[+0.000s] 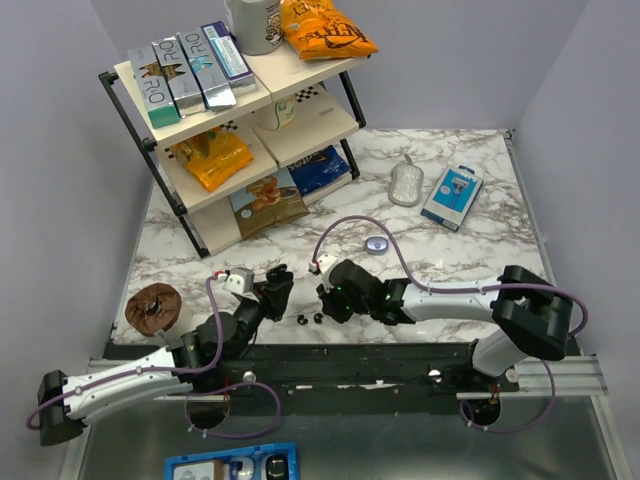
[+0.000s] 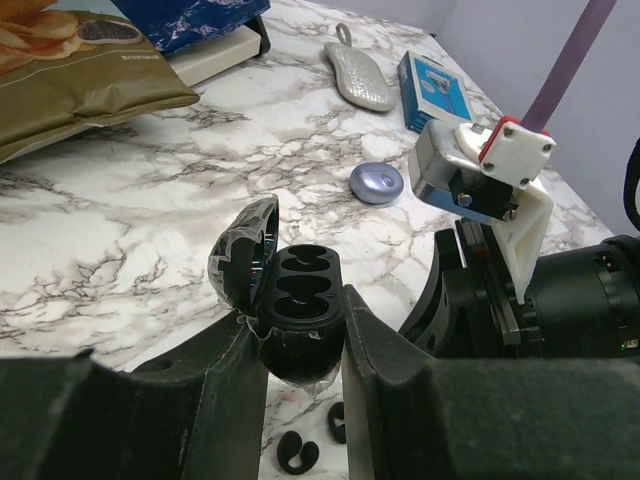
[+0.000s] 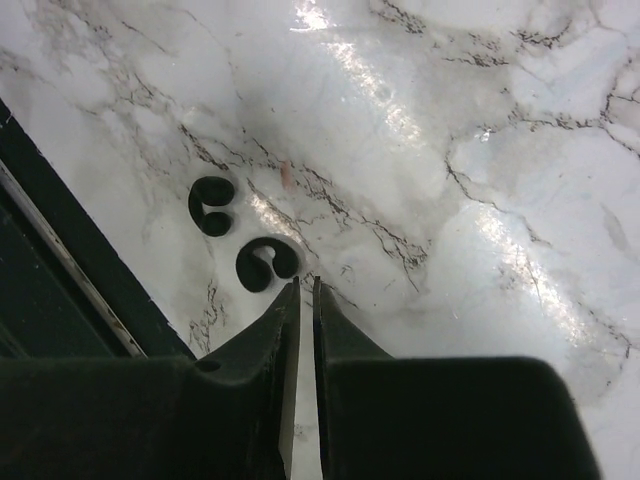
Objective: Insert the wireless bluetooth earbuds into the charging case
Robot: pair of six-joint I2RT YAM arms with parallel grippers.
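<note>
Two black C-shaped earbuds lie apart on the marble table. In the right wrist view, the nearer earbud (image 3: pixel 254 271) sits just beyond and left of my right gripper, outside its fingers. That gripper is closed with only a very thin gap and nothing between its tips. The farther earbud (image 3: pixel 197 207) lies up and to the left. In the left wrist view, the black charging case (image 2: pixel 303 318), its lid (image 2: pixel 237 262) raised, shows two empty-looking wells. My left gripper holds the case from both sides, above the table.
A lilac round container (image 1: pixel 376 245) stands beyond the right arm. Farther back are a silver pouch (image 1: pixel 406 184) and a blue box (image 1: pixel 453 197). The shelf rack (image 1: pixel 217 221) fills the back left; a blue tray (image 1: pixel 176 469) lies below the table's front edge.
</note>
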